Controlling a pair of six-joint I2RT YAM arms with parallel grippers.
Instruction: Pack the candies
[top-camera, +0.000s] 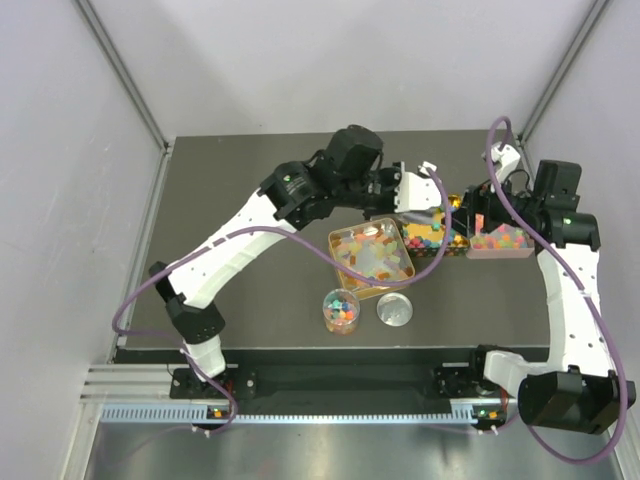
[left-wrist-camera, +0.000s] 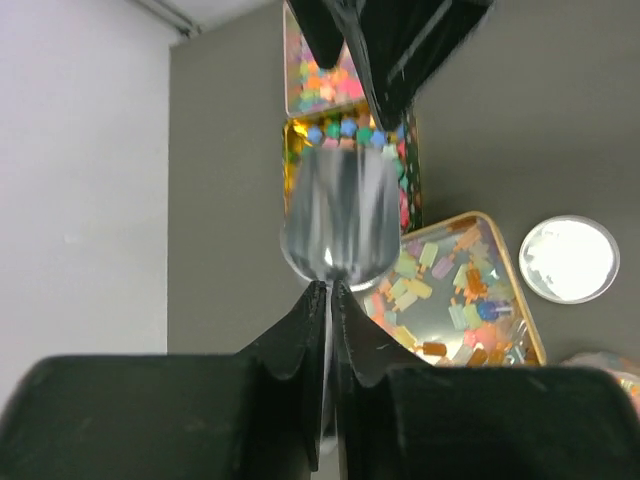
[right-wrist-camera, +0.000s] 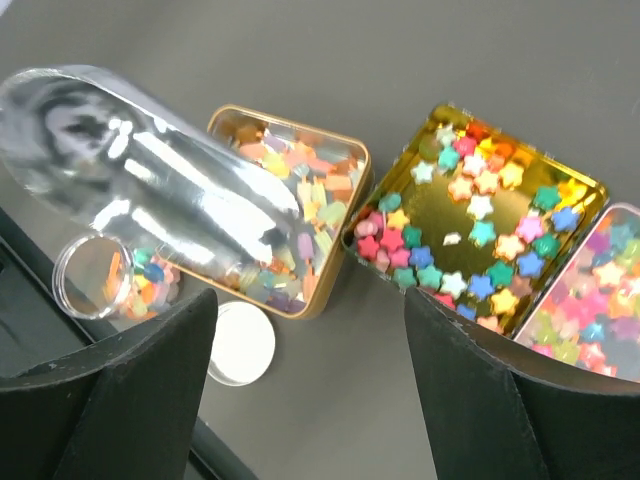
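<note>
My left gripper holds a clear metallic-looking scoop between its fingers; in the right wrist view the scoop (right-wrist-camera: 150, 170) hangs over a clear tray of gummy candies (right-wrist-camera: 360, 175). Beside that tray are a gold tray of star candies (right-wrist-camera: 440, 120) and a pinkish tray (right-wrist-camera: 618, 215) of candies. A jar (top-camera: 341, 312) of candies stands at the front, with a silver lid (top-camera: 394, 309) beside it. My right gripper is open above these, empty between its fingers.
Both arms reach toward the trays at the right of the dark table, close to each other. The left part of the table is clear. Pale walls stand at both sides.
</note>
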